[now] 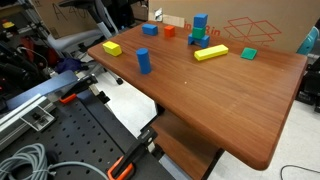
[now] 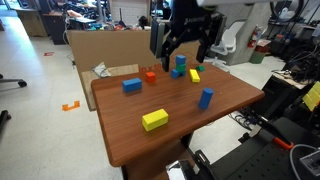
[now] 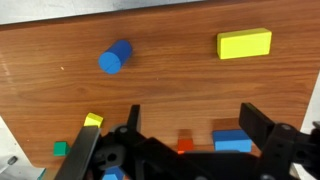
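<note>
My gripper hangs open above the table, nothing between its fingers; in exterior view 2 it shows dark at the top middle. Below and apart from it, a blue cylinder (image 3: 115, 57) and a yellow block (image 3: 244, 43) are on the wood. The cylinder (image 1: 144, 62) stands upright near the table edge in exterior view 1. A blue block (image 2: 132, 85) and a small red cube (image 2: 150, 76) rest toward the back. A stack (image 1: 200, 22) has blue at its top, green in the middle and a blue piece underneath. In the wrist view the gripper partly covers this stack.
Near the stack lie a long yellow block (image 1: 211, 53) and a flat green piece (image 1: 249, 53). A cardboard panel (image 1: 262, 22) borders the back of the table. Much of the wooden tabletop (image 1: 225, 95) is bare on the right in exterior view 1.
</note>
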